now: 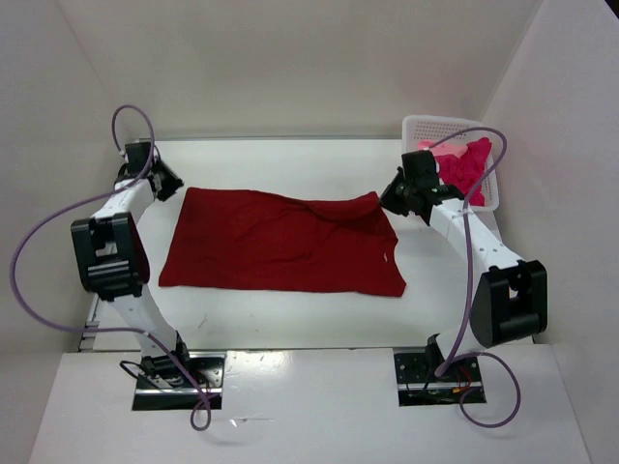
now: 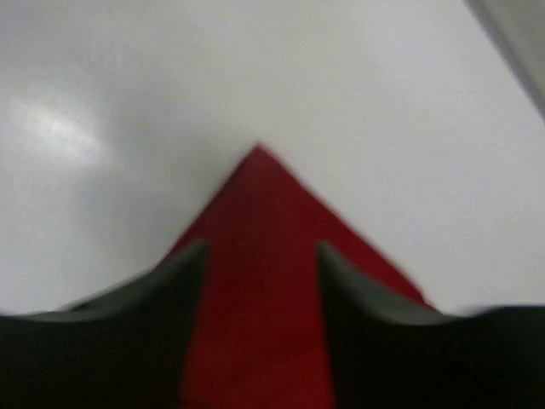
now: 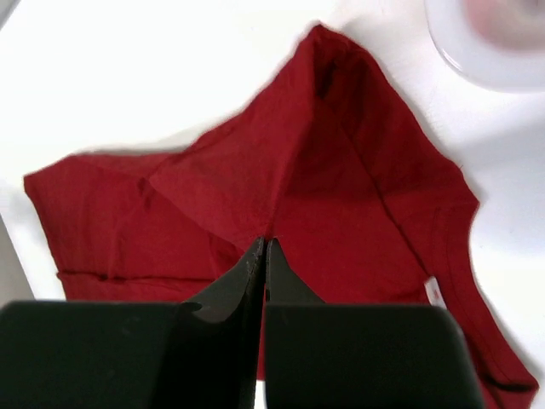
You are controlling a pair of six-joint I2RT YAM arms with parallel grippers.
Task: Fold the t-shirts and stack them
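Note:
A dark red t-shirt (image 1: 271,246) lies spread on the white table, its long side running left to right. At its upper right corner, my right gripper (image 1: 384,205) is shut; in the right wrist view, its closed fingertips (image 3: 258,256) pinch a raised fold of the shirt (image 3: 230,187). Just outside the shirt's upper left corner hovers my left gripper (image 1: 174,186). Its blurred fingers (image 2: 183,281) are spread apart in the left wrist view, with a red corner (image 2: 260,183) seen beyond them and nothing visibly gripped.
A white basket (image 1: 414,130) holding pink and red cloth stands at the back right, close behind my right arm. Bare table (image 1: 280,164) shows behind the shirt and also in front of it.

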